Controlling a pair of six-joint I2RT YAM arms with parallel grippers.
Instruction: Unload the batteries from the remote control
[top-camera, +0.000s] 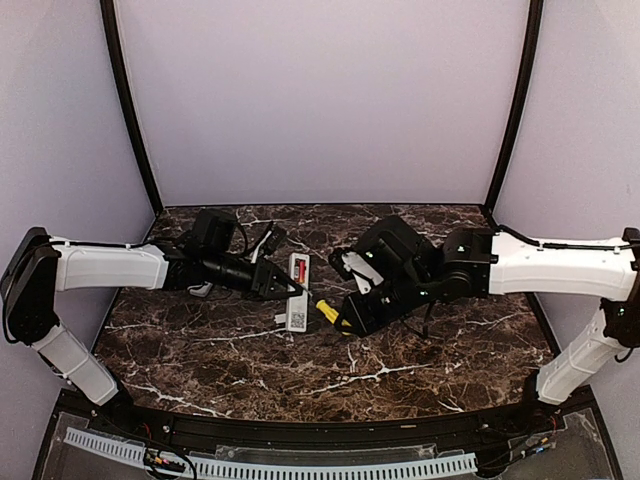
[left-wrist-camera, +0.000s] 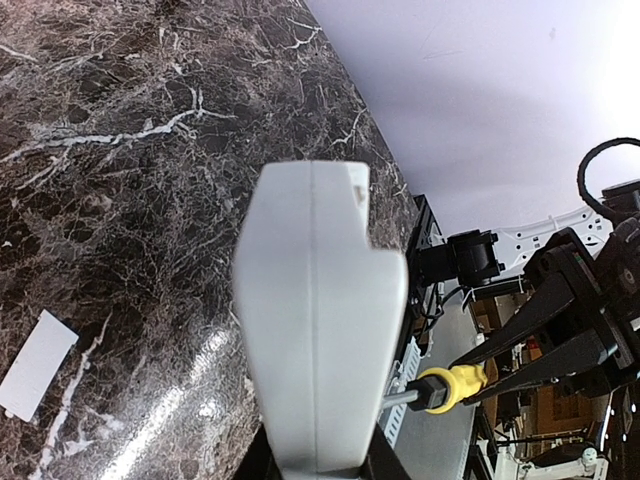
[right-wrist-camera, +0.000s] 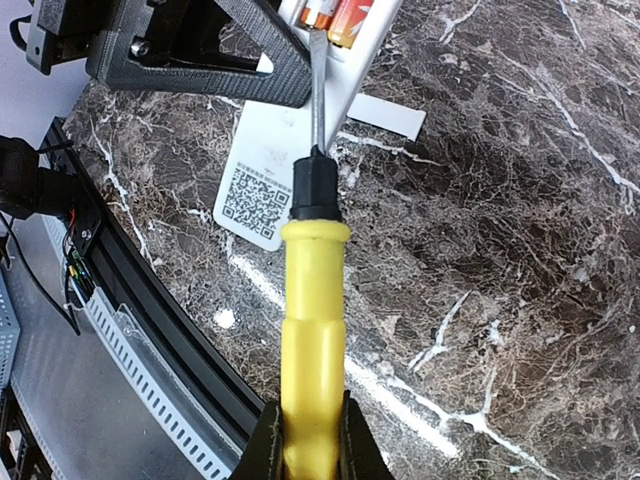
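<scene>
My left gripper is shut on the white remote control (left-wrist-camera: 315, 300), which it holds up above the table. In the right wrist view, orange-red batteries (right-wrist-camera: 350, 20) lie in the remote's open compartment, partly cut off by the frame's top edge. My right gripper is shut on the yellow handle of a screwdriver (right-wrist-camera: 314, 280). The screwdriver's metal tip reaches the near end of the compartment, by the batteries; whether it touches one I cannot tell. From above, the remote (top-camera: 297, 315) stands between the two grippers.
A flat white piece (right-wrist-camera: 388, 115) lies on the dark marbled table below the remote. Behind the left arm, a small grey-white device (top-camera: 201, 289) is mostly covered. The front of the table (top-camera: 330, 370) is clear.
</scene>
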